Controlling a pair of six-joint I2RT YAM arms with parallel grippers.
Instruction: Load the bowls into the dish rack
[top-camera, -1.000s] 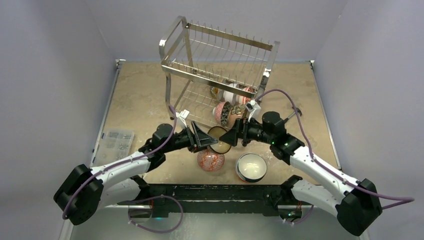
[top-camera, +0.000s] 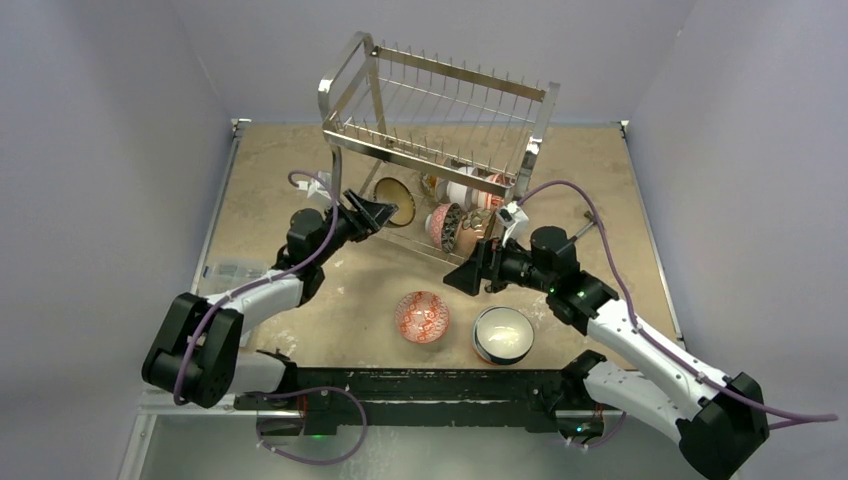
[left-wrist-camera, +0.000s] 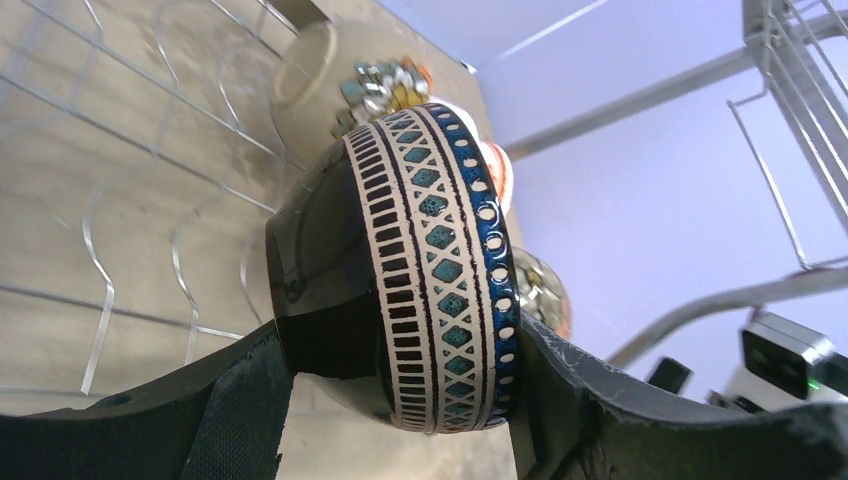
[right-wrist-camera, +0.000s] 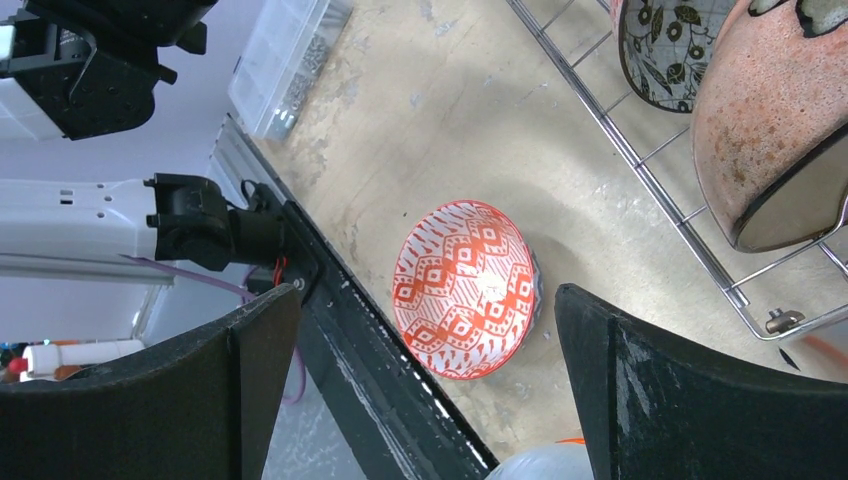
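Note:
Between the fingers of my left gripper (top-camera: 380, 213) is a dark bowl with a patterned band (left-wrist-camera: 430, 270), tilted onto its side. In the top view this bowl (top-camera: 398, 203) shows its tan inside at the left part of the rack's lower level; whether it touches the wires cannot be told. The metal dish rack (top-camera: 430, 163) stands at the back. My right gripper is open and empty, in front of the rack's right end. On the table lie a red-and-white bowl (top-camera: 421, 317) and a white-inside bowl with a dark rim (top-camera: 504, 335).
Several bowls sit on the lower rack, including a pink-and-black one (top-camera: 445, 227) and a brownish one (right-wrist-camera: 770, 130). The upper shelf (top-camera: 440, 110) is empty and overhangs them. A clear plastic box (top-camera: 235, 273) lies left.
My left gripper has carried the dark bowl from near my right gripper back and leftward to the lower rack. The right arm has barely moved.

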